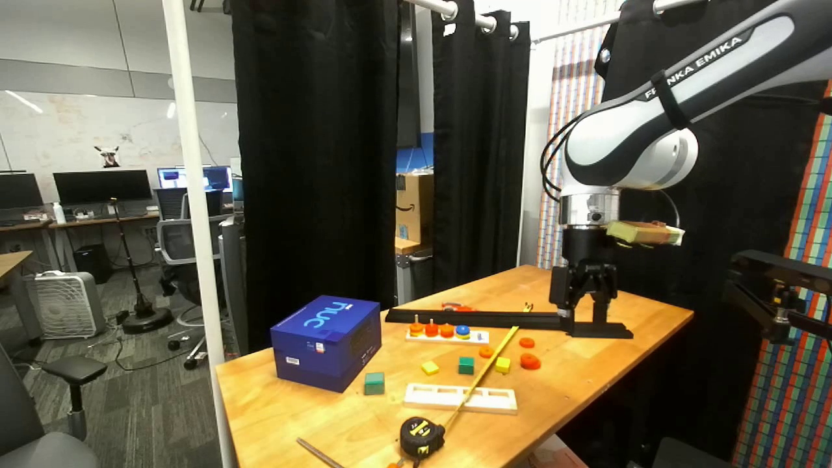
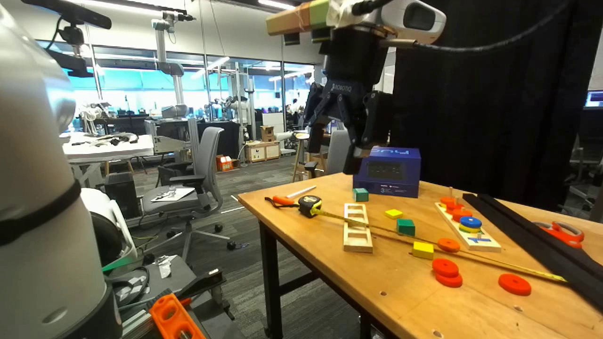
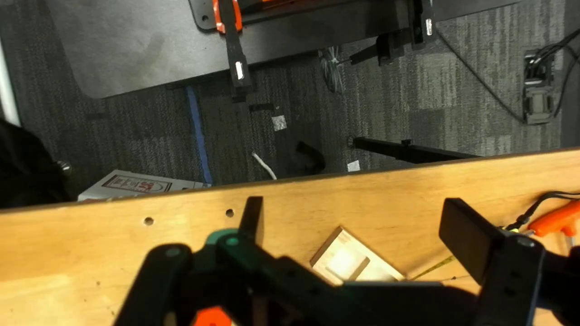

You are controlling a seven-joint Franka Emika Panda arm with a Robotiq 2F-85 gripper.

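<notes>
My gripper hangs open above the table, with nothing between its fingers. In the wrist view its two fingers stand wide apart over the table's front edge. Below lie a wooden frame with several slots, green blocks, yellow blocks and loose orange rings. A white peg board carries orange rings and a blue one. The yellow tape of a black tape measure stretches across the table, passing over the slotted frame.
A blue box sits at the table's left side. Black bars lie along the back, near red-handled scissors. An orange-handled tool rests beside the tape measure. Bare wood shows along the robot-side edge.
</notes>
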